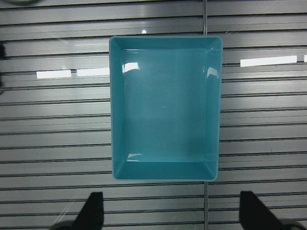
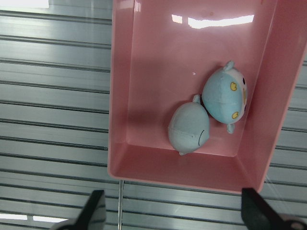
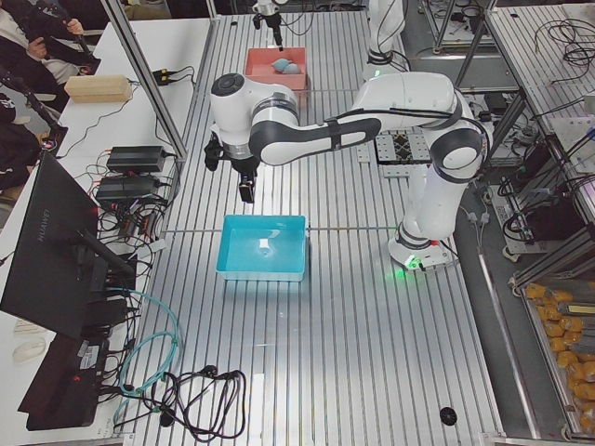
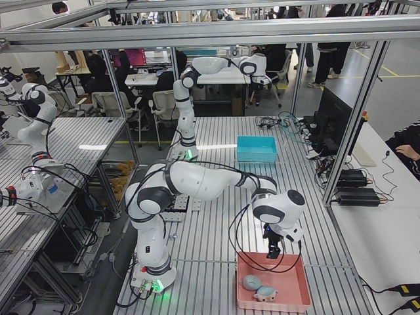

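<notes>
A pink bin (image 2: pixel 158 67) holds two plush toys, a grey-blue one (image 2: pixel 188 127) and a light blue one with yellow patches (image 2: pixel 224 96), both lying on its floor. My right gripper (image 4: pixel 274 249) hangs above that bin; in its wrist view the fingers are wide apart with nothing between them. A cyan bin (image 1: pixel 163 105), empty, stands on the slatted metal table. My left gripper (image 3: pixel 246 186) is held above and behind it, fingers spread open and empty in the left wrist view.
A monitor (image 3: pixel 51 242), power bricks and loose cables (image 3: pixel 200 400) line one long side of the table. A perforated fixture plate (image 3: pixel 400 149) lies between the arm bases. The table around the cyan bin is mostly clear.
</notes>
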